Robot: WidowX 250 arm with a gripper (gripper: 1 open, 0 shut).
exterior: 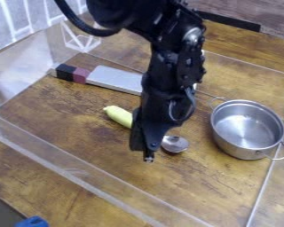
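My black gripper (149, 142) is in the middle of the camera view, low over the wooden table, its fingers pointing down and shut, with no object visible between them. Beside and partly behind it lies a yellow elongated object (118, 115), its right end hidden by the gripper. A small silver round object (176, 144), perhaps a spoon or ladle, lies just right of the fingers.
A steel pot (247, 131) stands on the right. A long silver-and-maroon object (103, 76) lies at the back left. Clear walls edge the table (74, 177), whose front is free. A blue object (32, 222) sits at the lower left corner.
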